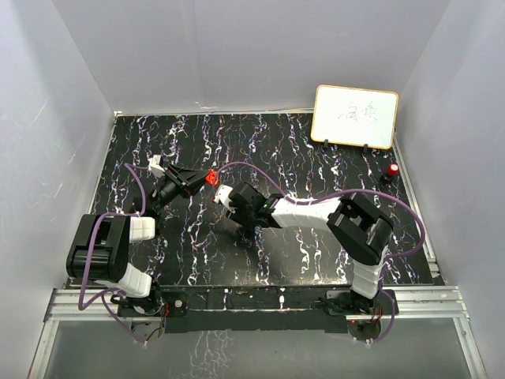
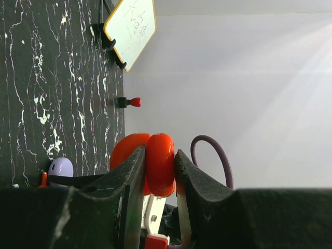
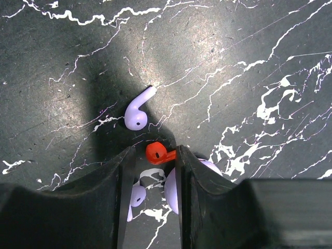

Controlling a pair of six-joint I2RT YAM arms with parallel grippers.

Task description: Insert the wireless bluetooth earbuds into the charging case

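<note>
An opened red charging case (image 2: 160, 161) is pinched in my left gripper (image 1: 207, 181), held above the table left of centre. Low over the tabletop, my right gripper points downward with its fingers part open. A red earbud (image 3: 155, 152) shows at the gap between its fingertips, its stem reaching to the right finger; whether they touch, I cannot tell. In the left wrist view the red earbud (image 2: 43, 179) appears at the tip of a dark right-gripper finger. The case's inside is hidden from me.
One lavender earbud (image 3: 136, 114) lies just beyond the right fingertips, another lavender earbud (image 3: 138, 195) below the gap. A lavender case (image 3: 173, 191) sits partly behind the right finger. The whiteboard (image 1: 355, 117) and a red-topped object (image 1: 392, 170) stand far right.
</note>
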